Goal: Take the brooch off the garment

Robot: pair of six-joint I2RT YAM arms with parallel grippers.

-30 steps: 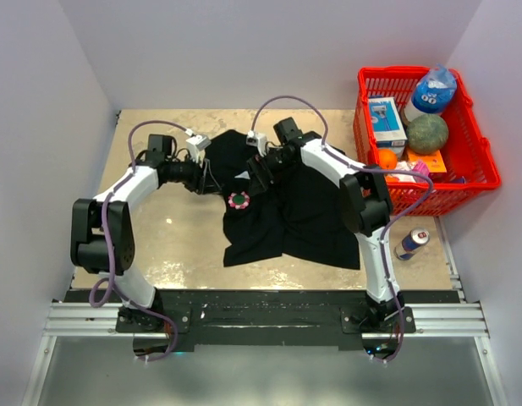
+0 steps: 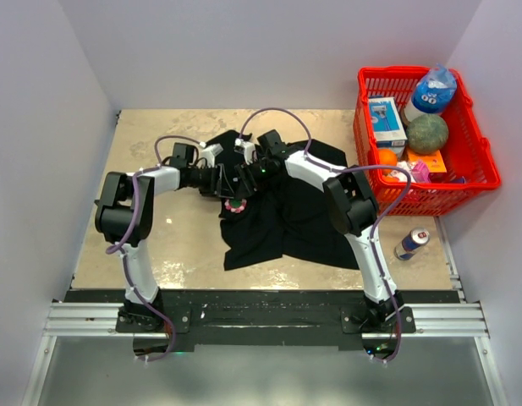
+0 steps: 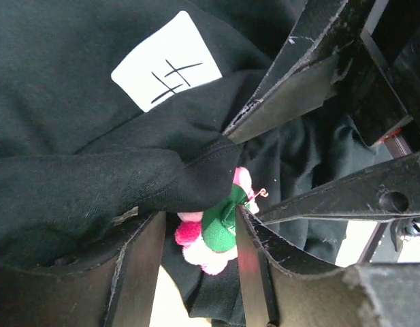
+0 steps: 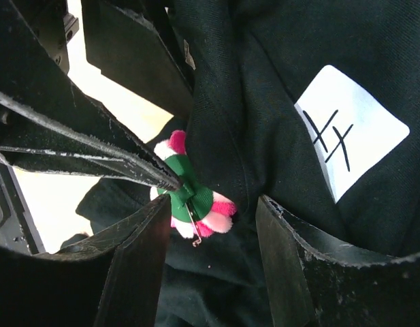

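The pink-and-green flower brooch (image 2: 235, 205) lies on the black garment (image 2: 303, 220), partly under a fold and the grippers. In the left wrist view the brooch (image 3: 220, 228) sits just beyond the parted fingertips of my left gripper; in the right wrist view the brooch (image 4: 211, 214) is likewise just past the parted fingers of my right gripper, with a thin pin hanging from its centre. Both grippers stand open, close together over the brooch, dark cloth bunched between and around them. A white label (image 4: 350, 133) shows on the garment.
A red basket (image 2: 464, 194) of groceries stands at the back right, a can (image 2: 412, 243) below it. Bare tabletop (image 2: 176, 245) lies to the left of the garment.
Both grippers have moved inward and down toward the brooch, the left one rightward, the right one leftward. The brooch and nearby cloth have shifted slightly.
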